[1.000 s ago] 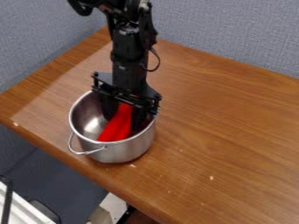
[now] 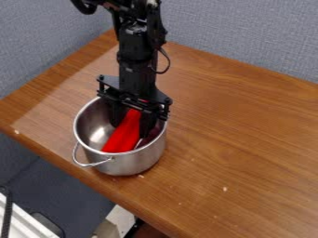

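Note:
A steel pot (image 2: 125,160) with a wire handle sits near the left edge of the wooden table. A red elongated object (image 2: 121,138) lies inside it. My black gripper (image 2: 134,116) is down in the pot at the upper end of the red object, its fingers around that end; it appears shut on it, though the fingertips are mostly hidden by the gripper body and the object.
The table is clear to the right and behind. Its left edge drops to a dark floor, where a white object (image 2: 18,223) with a black cable lies at lower left. Grey walls stand at the back.
My gripper has shifted very slightly; the pot and red object look almost unchanged.

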